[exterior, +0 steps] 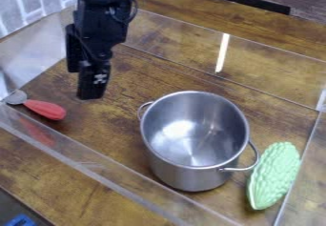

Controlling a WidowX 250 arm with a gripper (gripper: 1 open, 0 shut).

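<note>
My dark gripper (91, 77) hangs over the wooden table at the upper left, turned so that its fingers overlap in this view, above and to the right of a red-handled utensil (42, 109) with a metal end. A steel pot (188, 158) with two handles stands right of centre, its inside looking empty. A light green textured oval item (273, 176) lies to the pot's right. Nothing shows held by the gripper.
Clear low walls (128, 173) border the work area. The wooden table (166, 53) is bare behind the pot. A blue object (15, 218) shows in the lower left corner.
</note>
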